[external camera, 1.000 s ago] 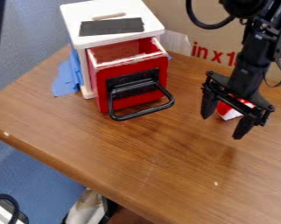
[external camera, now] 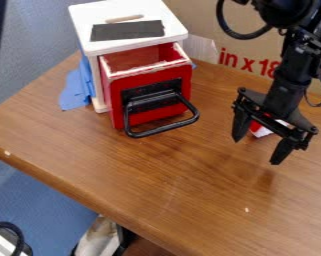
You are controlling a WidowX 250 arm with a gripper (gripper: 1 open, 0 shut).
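My black gripper (external camera: 258, 147) hangs open over the right side of the wooden table, its two fingers spread with nothing seen between them. Just behind it, a small red and white object (external camera: 267, 130) lies on the table, partly hidden by the gripper. To the left stands a red box-like appliance (external camera: 116, 75) with a white top carrying a dark slab (external camera: 127, 29) and a light stick. Its front has a black handle frame (external camera: 163, 124) jutting out low.
Blue tape (external camera: 75, 92) lies left of the appliance. A cardboard box (external camera: 230, 50) stands behind. The wooden table (external camera: 136, 190) is clear in front. The table's left edge drops to a blue floor.
My gripper has shifted very slightly right and down over the last second. The appliance and other things look unchanged.
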